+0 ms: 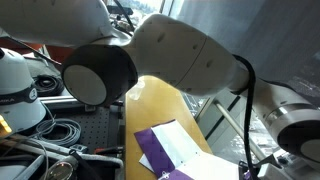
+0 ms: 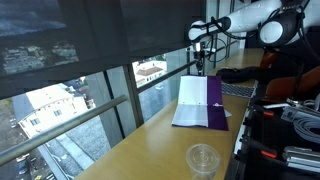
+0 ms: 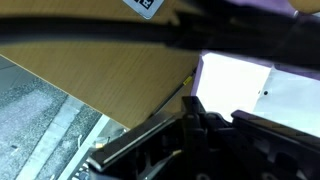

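A white folder or booklet with purple edges [image 2: 203, 100] rests on the wooden table, one panel standing tilted up and the other lying flat. Its purple and white surface [image 1: 170, 145] also shows beneath the arm in the first exterior view. In the wrist view, white panels [image 3: 228, 85] lie to the right of my gripper, whose dark fingers are together with nothing visible between them. Whether the fingers touch the folder cannot be told. The arm [image 2: 212, 38] stands behind the folder in the second exterior view, where the fingertips are hard to make out.
A clear cup [image 2: 203, 160] stands near the table's front. Bare wooden table [image 2: 140, 150] lies left of the folder, beside the windows [image 2: 152, 78]. A dark cable crosses the wrist view, and a small grey card [image 3: 145, 6] lies at its top.
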